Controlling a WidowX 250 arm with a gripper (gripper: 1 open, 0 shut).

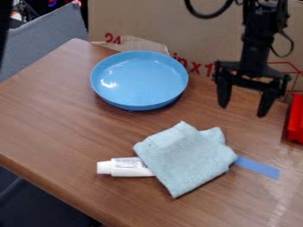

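My black gripper [246,102] hangs open at the upper right, above the wooden table, with nothing between its fingers. It is behind and right of a pale blue folded cloth [185,160]. A white tube [120,167] lies at the cloth's left, partly hidden by it. A blue plate [138,76] rests at the back left, to the left of my gripper.
A red object [295,120] is cut off at the right edge, close to my gripper. A blue tape strip [258,167] is on the table. A cardboard box [182,27] stands behind. The left of the table [53,120] is otherwise clear.
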